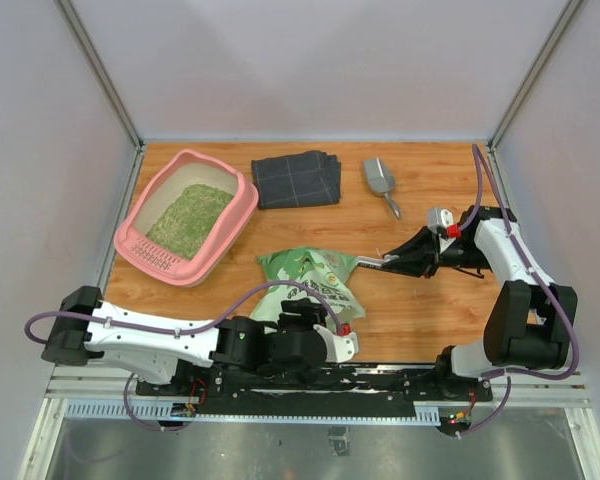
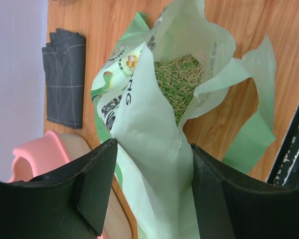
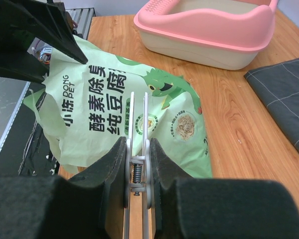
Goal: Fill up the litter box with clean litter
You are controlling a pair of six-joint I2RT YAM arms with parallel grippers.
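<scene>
The green litter bag (image 1: 302,266) lies torn open on the table, pellets (image 2: 177,84) visible inside. My left gripper is at the bag's near end, open, its fingers either side of crumpled plastic. My right gripper (image 1: 375,262) is shut on silver scissors (image 3: 139,174), blades pointing at the bag from the right. The pink litter box (image 1: 240,214), at the back left, holds a bed of green pellets (image 1: 188,222).
A dark folded mat (image 1: 297,180) and a grey scoop (image 1: 378,178) lie at the back. Bare table shows at the front right and front left.
</scene>
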